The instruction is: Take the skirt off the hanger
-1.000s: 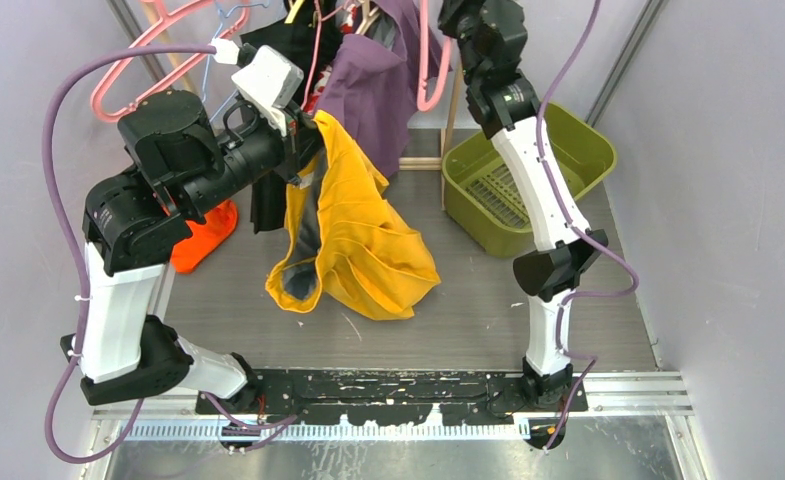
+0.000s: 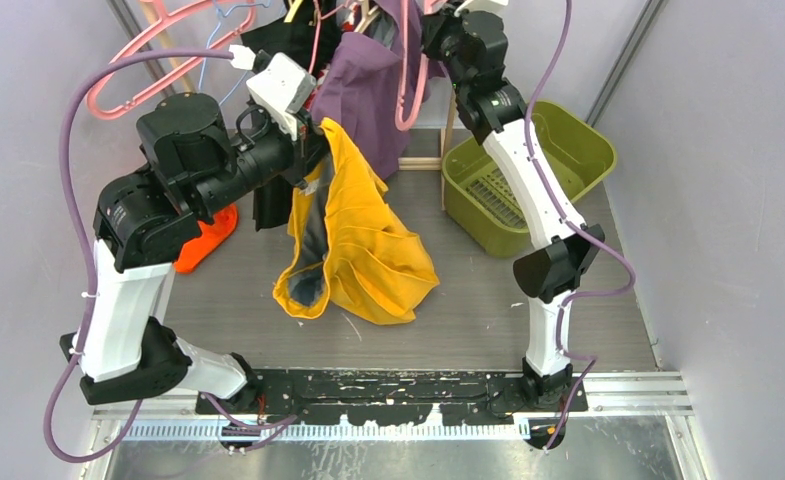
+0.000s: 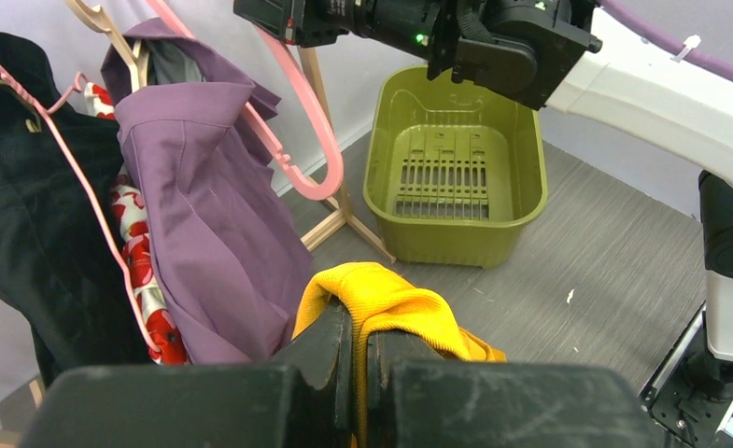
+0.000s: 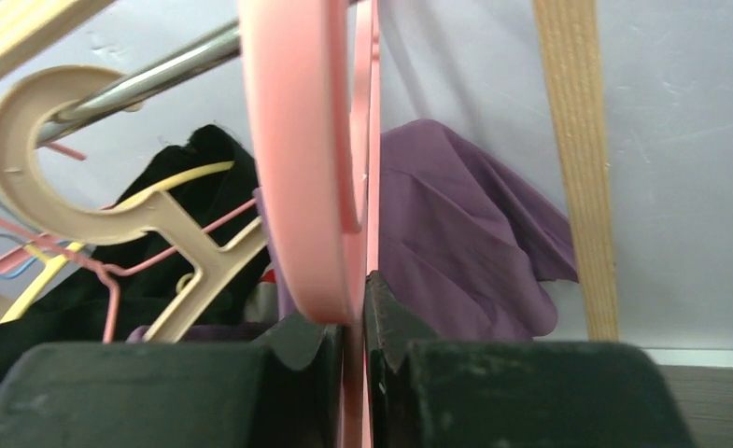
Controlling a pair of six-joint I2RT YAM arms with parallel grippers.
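Observation:
A yellow skirt (image 2: 373, 250) with a grey lining hangs below my left gripper (image 2: 313, 150). In the left wrist view a fold of its yellow cloth (image 3: 381, 294) passes between the fingers, and the fingers are shut on it. The pink hanger (image 2: 405, 95) is bare of cloth and apart from the skirt. My right gripper is shut on this pink hanger (image 4: 302, 168), up by the rail at the top of the rack.
Purple (image 3: 194, 177) and black (image 3: 35, 205) garments hang on the rack beside the pink hanger. A metal rail (image 4: 166, 79) carries other hangers. The green basket (image 3: 456, 238) stands empty on the floor at right. An orange item (image 2: 206, 240) is at the left.
The pink hanger has moved left in the top view together with my right gripper. My left gripper has shifted only slightly, the skirt still hanging from it.

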